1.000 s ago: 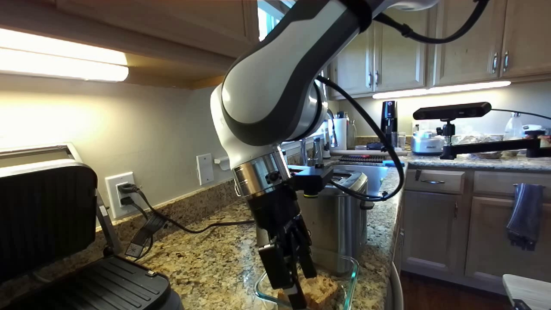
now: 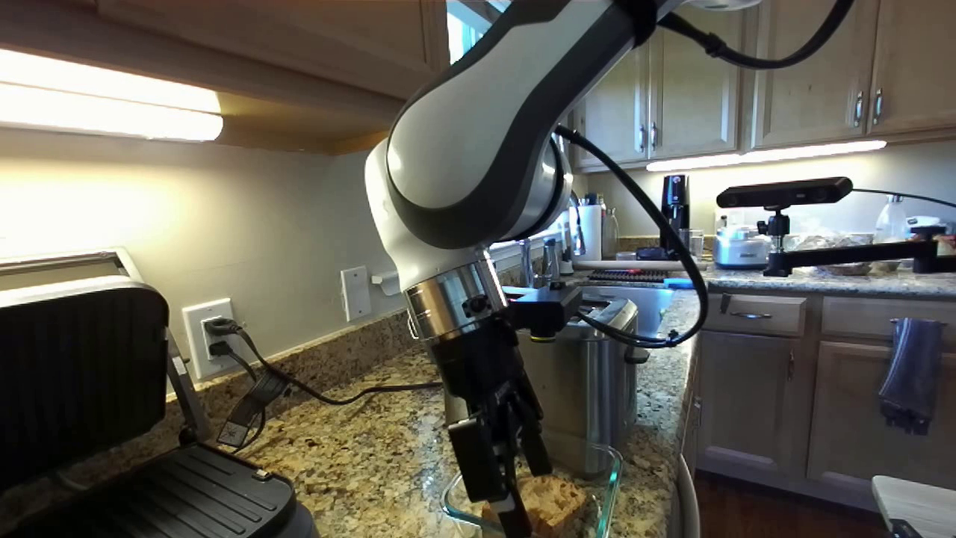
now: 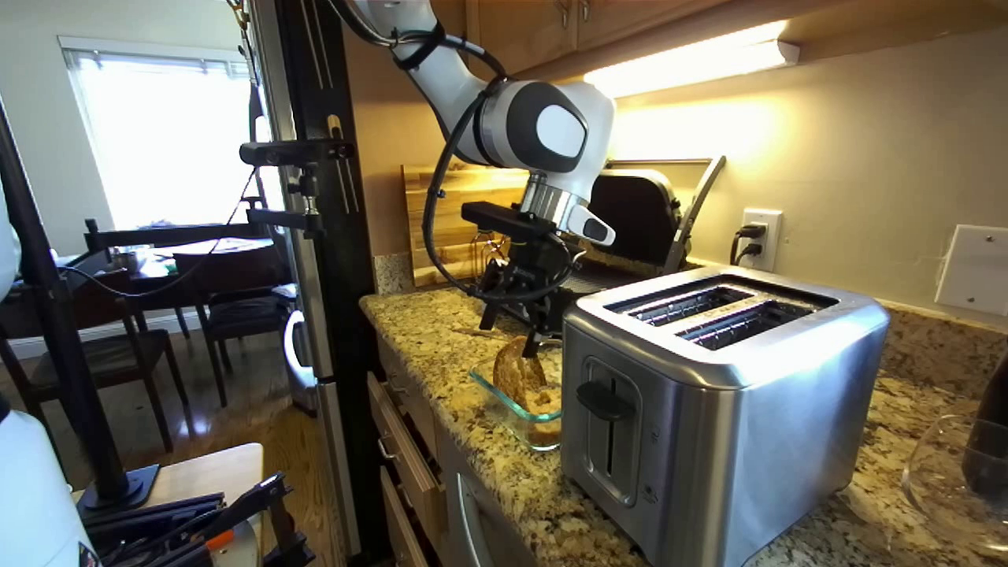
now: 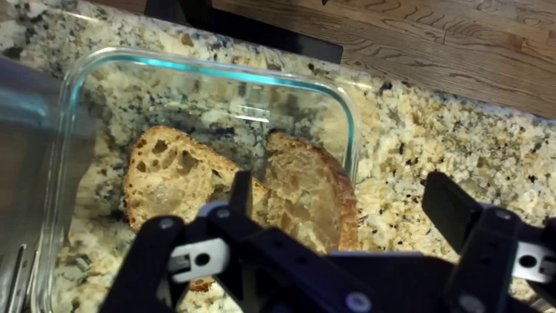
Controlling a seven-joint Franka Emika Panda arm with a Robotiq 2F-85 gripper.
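Two pieces of bread lie in a clear glass dish [image 4: 224, 73] on the counter. In the wrist view, the left slice [image 4: 167, 177] lies fairly flat, showing its holes. The right slice [image 4: 307, 193] leans up near the dish's right wall, its brown crust facing right. My gripper is open above the dish. One finger [image 4: 242, 188] shows to the left of the leaning slice, over the bread; the other appears beyond the dish's right rim. Exterior view 2 shows the gripper [image 3: 510, 331] low at the bread's top; contact cannot be made out. My hand hides the near part of the dish.
A steel toaster [image 3: 718, 444] stands right beside the dish. On the other side, an open black grill press [image 2: 170, 489] lies near the wall, its cord [image 2: 358, 394] running along the counter. The counter's edge [image 3: 453, 425] runs close by the dish.
The arm and its hanging cable have shifted very slightly. The gripper stays over the dish, and the bread shows no clear movement.
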